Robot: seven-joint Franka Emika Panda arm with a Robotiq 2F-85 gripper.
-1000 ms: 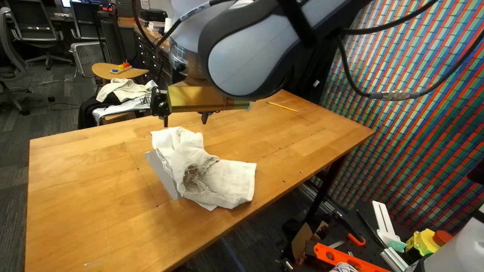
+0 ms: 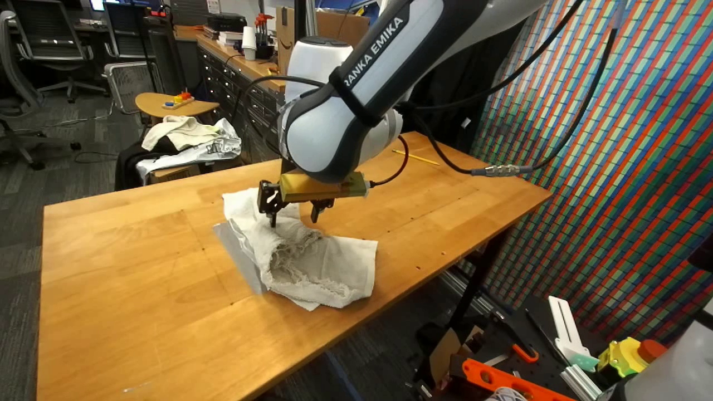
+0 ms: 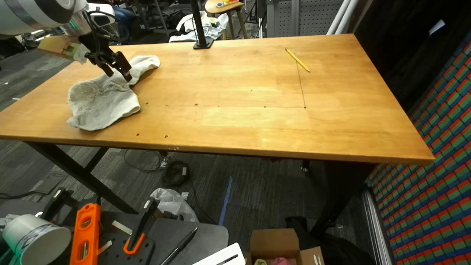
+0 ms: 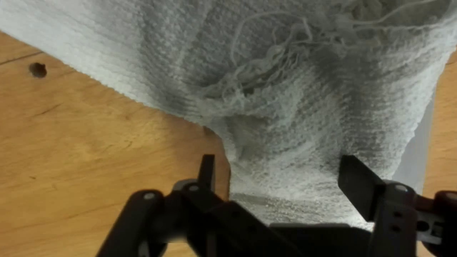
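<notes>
A crumpled white towel [image 2: 334, 264] with a frayed, looped patch lies on the wooden table, partly over a flat grey piece [image 2: 238, 257]. Just above the towel's far part hangs my gripper [image 2: 294, 220], open, its two fingers well apart. In the wrist view one finger [image 4: 208, 173] is over bare wood beside the towel [image 4: 295, 154], and the other finger [image 4: 357, 184] is over the cloth. Nothing is held between them. From the second exterior view, the gripper [image 3: 119, 77] overlaps the back part of the towel [image 3: 103, 103]; whether the tips touch it I cannot tell.
A yellow pencil [image 2: 415, 157] lies far off on the table. The rest of the tabletop [image 3: 229, 88] is clear. In the second exterior view a black post [image 3: 202, 42] stands at the table's back edge.
My gripper has come down and a little toward the camera, from high behind the towel to just above its far part. The towel has not visibly moved.
</notes>
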